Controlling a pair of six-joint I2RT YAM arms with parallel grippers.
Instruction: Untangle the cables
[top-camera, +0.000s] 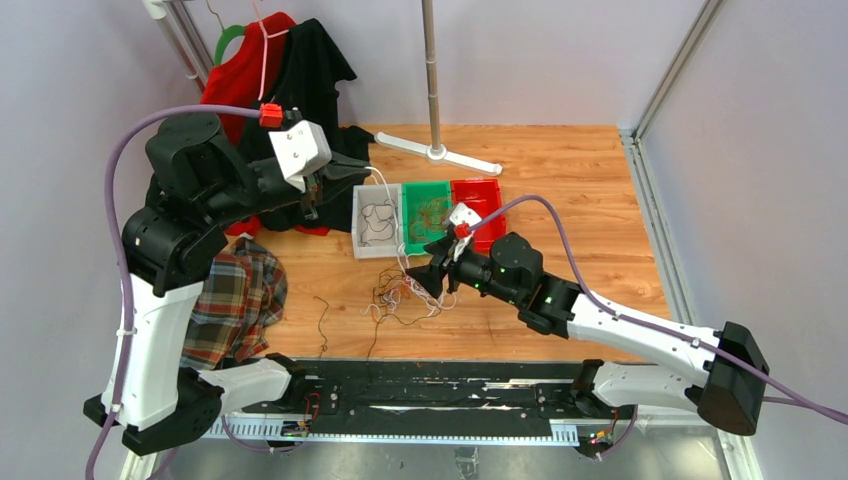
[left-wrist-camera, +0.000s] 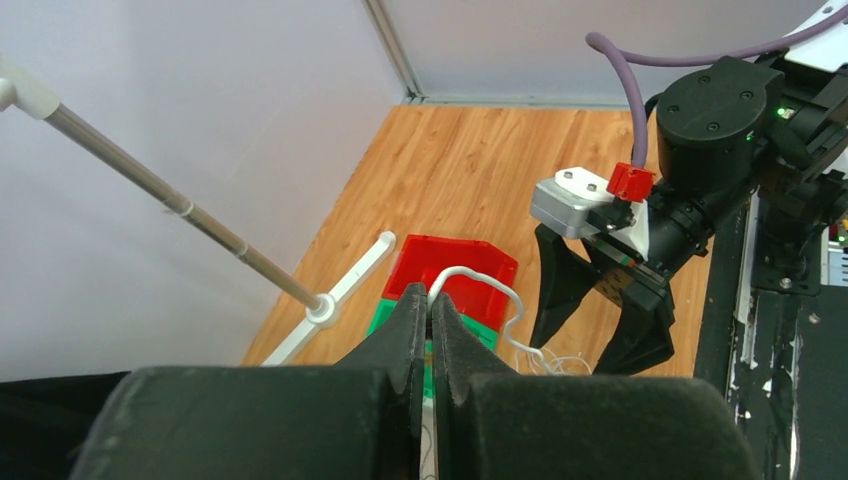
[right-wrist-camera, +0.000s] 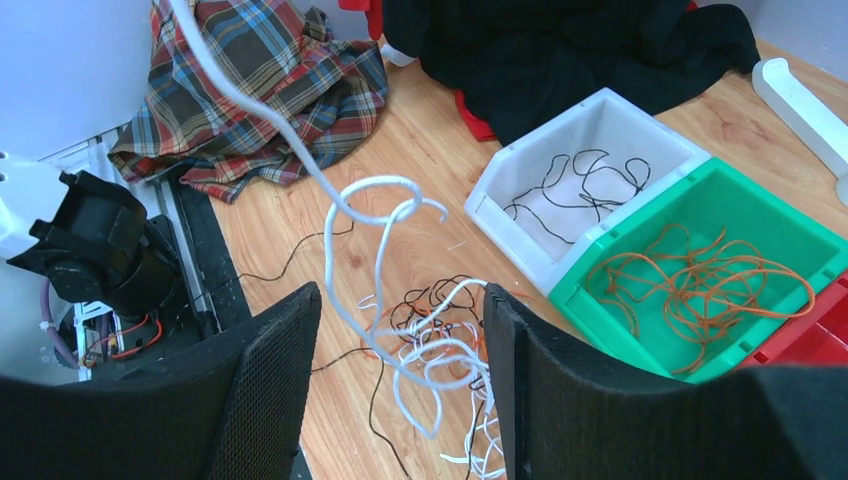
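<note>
A white cable (left-wrist-camera: 476, 274) is pinched at its upper end in my left gripper, shut and raised high over the boxes. From there the cable slants down into a loose loop (right-wrist-camera: 375, 215) above a tangle of white, black and orange cables (right-wrist-camera: 445, 345) on the wooden table. Close over that tangle, my right gripper stands open. In the right wrist view, white strands pass across the gap between its fingers; none is clamped. A separate black cable (top-camera: 322, 325) lies left of the tangle.
Behind the tangle sit a white box (top-camera: 365, 245) with black cable, a green box (right-wrist-camera: 640, 345) with orange cable and an empty-looking red box (left-wrist-camera: 412, 262). Plaid cloth (top-camera: 235, 300) lies at left, dark clothing (top-camera: 310, 75) hangs behind. Table at right is clear.
</note>
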